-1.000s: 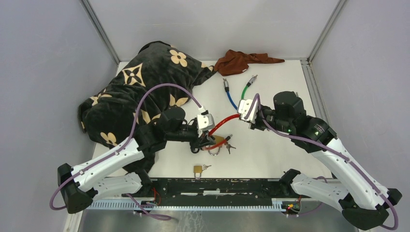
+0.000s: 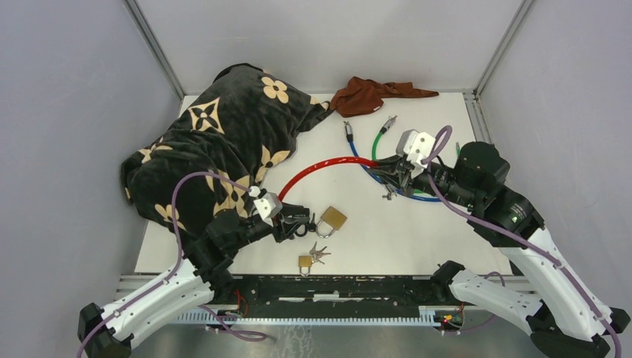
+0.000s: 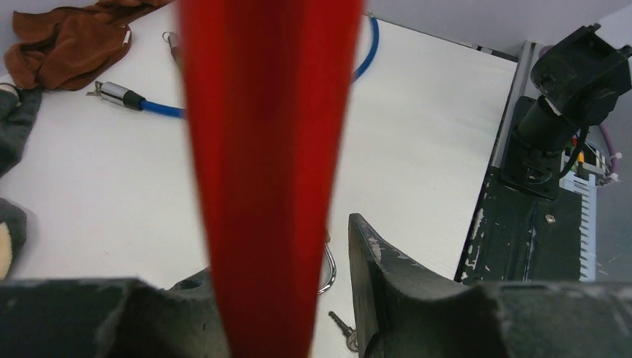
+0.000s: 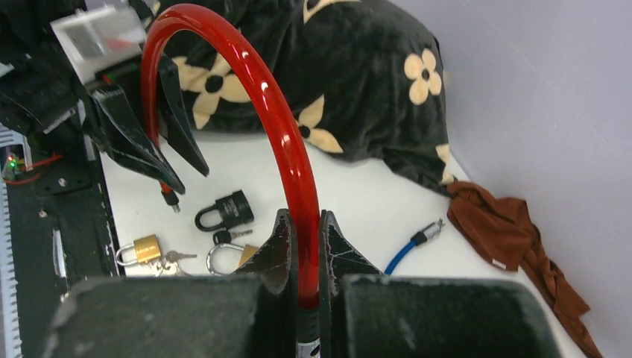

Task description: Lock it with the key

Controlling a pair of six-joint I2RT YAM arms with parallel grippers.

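The red cable lock (image 2: pixel 320 167) arches above the table between my grippers. My right gripper is shut on it near a dark collar, where a bit of silver shows below the fingers. Small keys (image 2: pixel 388 194) show beneath this gripper in the top view. At the left end, the cable runs down between the parted fingers of my left gripper. Its black and metal tip (image 4: pixel 171 200) sticks out below them, pointing down. In the left wrist view the red cable (image 3: pixel 268 149) fills the middle and hides most of the space between the fingers.
On the table under the cable lie a brass padlock (image 2: pixel 334 218), a small brass padlock (image 2: pixel 305 264), loose keys (image 2: pixel 319 253) and a black padlock (image 4: pixel 235 209). Blue (image 2: pixel 351 134) and green (image 2: pixel 383 134) cables, a brown cloth (image 2: pixel 365 97) and a dark blanket (image 2: pixel 238 112) lie farther back.
My left gripper has moved left and toward the front, away from the right one, widening the cable's arch. The right gripper has shifted right and slightly back since about a second ago.
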